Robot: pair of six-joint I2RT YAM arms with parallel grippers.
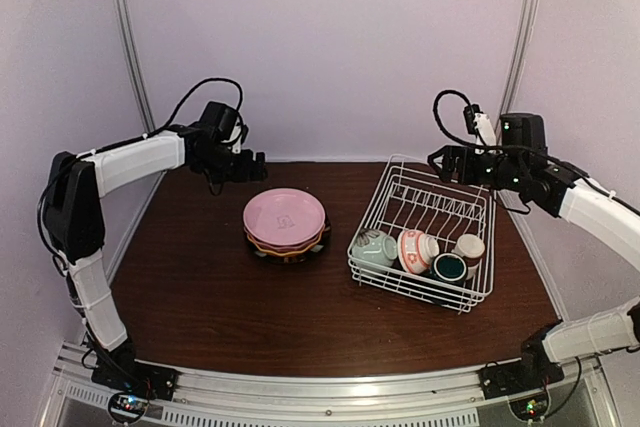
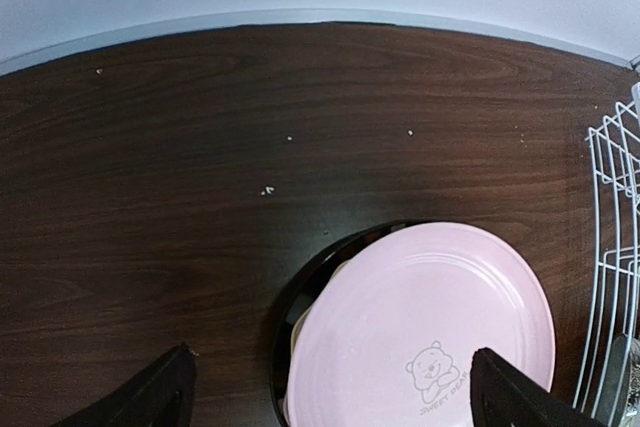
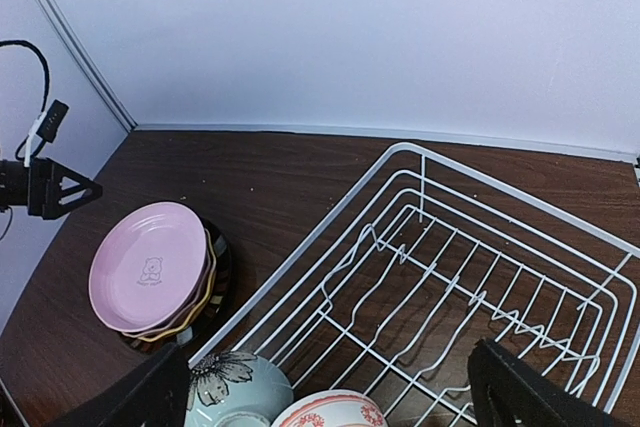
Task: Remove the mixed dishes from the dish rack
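A stack of plates topped by a pink plate (image 1: pixel 284 209) sits left of centre, with yellow and dark rims below. My left gripper (image 1: pixel 246 167) is open above and behind the stack, empty. The white wire rack (image 1: pixel 390 202) holds a pale green bowl (image 1: pixel 374 248), a red-patterned bowl (image 1: pixel 415 252), a dark green cup (image 1: pixel 449 269) and a white cup (image 1: pixel 469 246), all along its front; its slotted back is empty. My right gripper (image 1: pixel 450 165) hangs open over the rack's back, holding nothing.
Bare dark table (image 1: pixel 250 317) lies in front of the plates and to their left and back. Walls (image 1: pixel 330 67) bound the back and both sides.
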